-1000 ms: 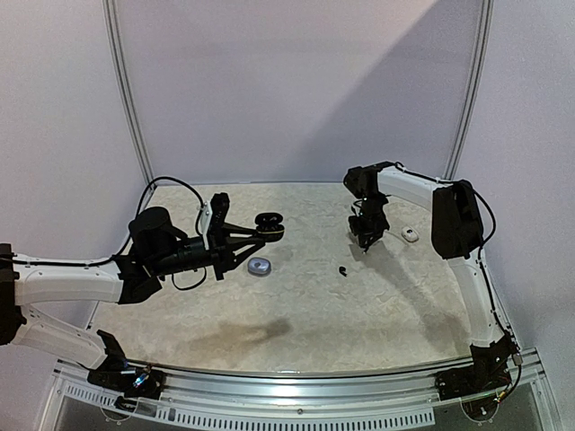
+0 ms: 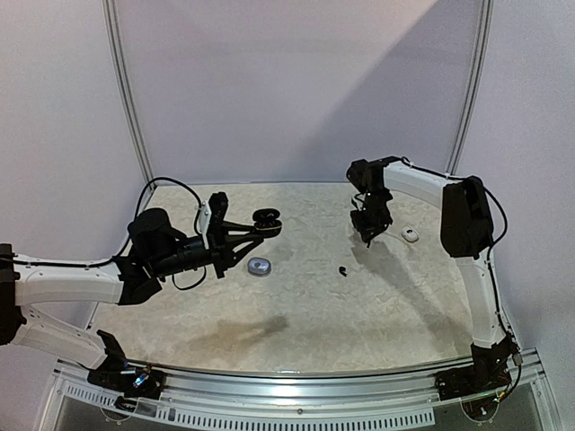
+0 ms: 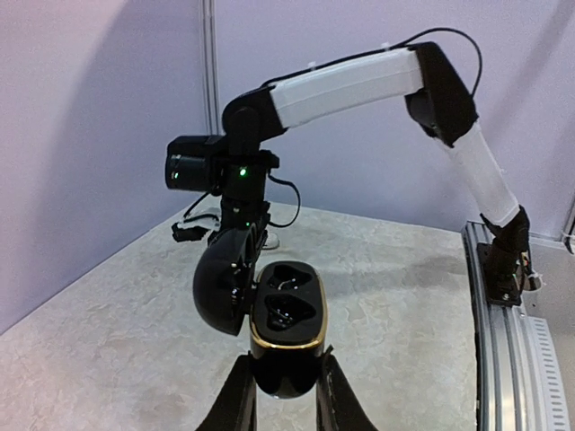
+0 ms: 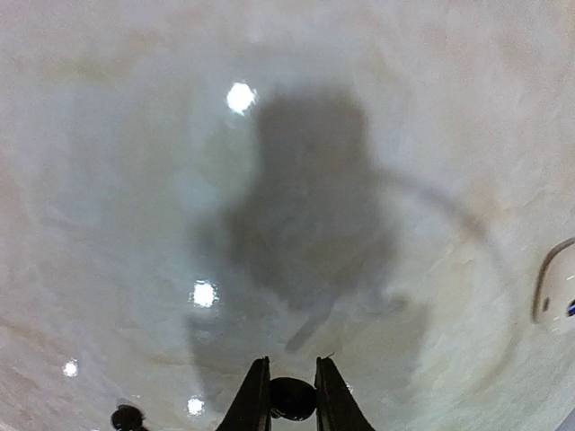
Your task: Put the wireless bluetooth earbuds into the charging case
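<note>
My left gripper (image 2: pixel 247 241) holds the black charging case (image 2: pixel 268 223) aloft, lid up; in the left wrist view the case (image 3: pixel 287 337) shows its two dark wells, with glints inside. My right gripper (image 2: pixel 367 241) hangs low over the table at the back right. In the right wrist view, a small black earbud (image 4: pixel 293 397) sits between its fingertips. Another small black earbud (image 2: pixel 343 270) lies on the table near the middle, also visible at the lower left of the right wrist view (image 4: pixel 127 417).
A blue-grey oval case (image 2: pixel 259 267) lies left of middle. A white object (image 2: pixel 410 234) lies right of my right gripper. The front of the tabletop (image 2: pixel 314 332) is clear, bordered by a metal rail.
My right gripper and arm have risen slightly and shifted a little to the right. The left arm with the case looks unchanged.
</note>
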